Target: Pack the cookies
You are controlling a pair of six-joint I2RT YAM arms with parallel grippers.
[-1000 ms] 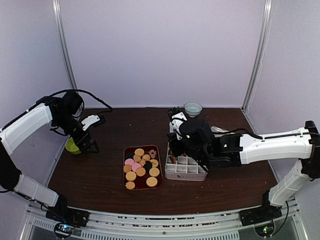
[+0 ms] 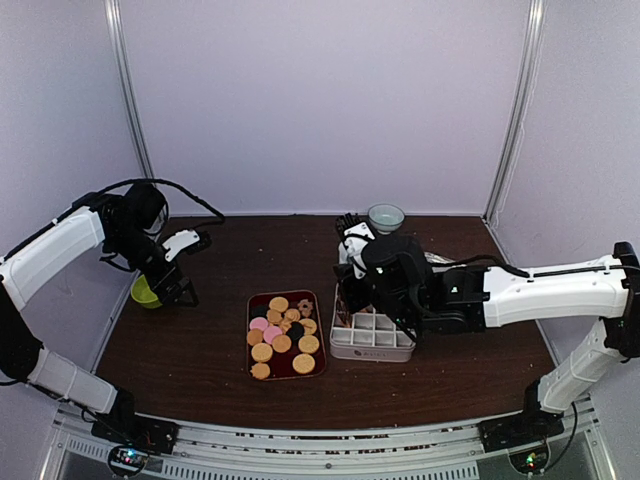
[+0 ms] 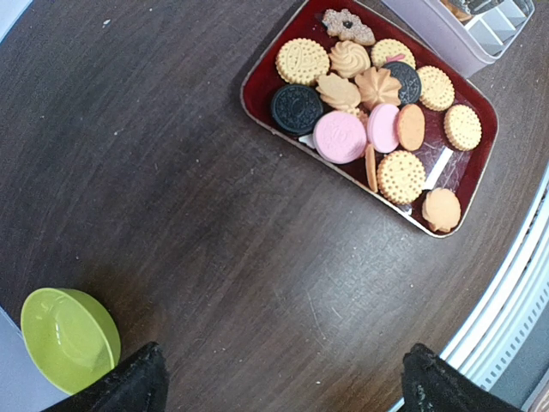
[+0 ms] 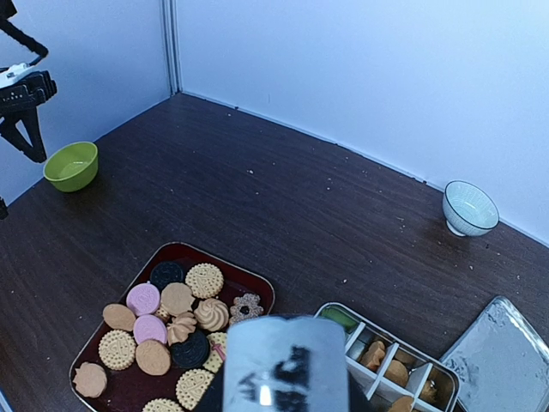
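A dark red tray full of assorted round, flower and swirl cookies sits front centre. Right of it is a white divided box, some compartments holding cookies, others empty in the top view. My right gripper hangs over the box's left part; its fingers are largely hidden, and a blurred pale body fills the bottom of its wrist view, so what it holds is unclear. My left gripper is open above the table near the green bowl, nothing between its fingers.
A green bowl stands at the left edge. A pale bowl stands at the back right, with a metal tray before it. The back middle of the table is clear.
My right gripper and arm shift only slightly above the box. The left arm, the tray and the box stay where they were.
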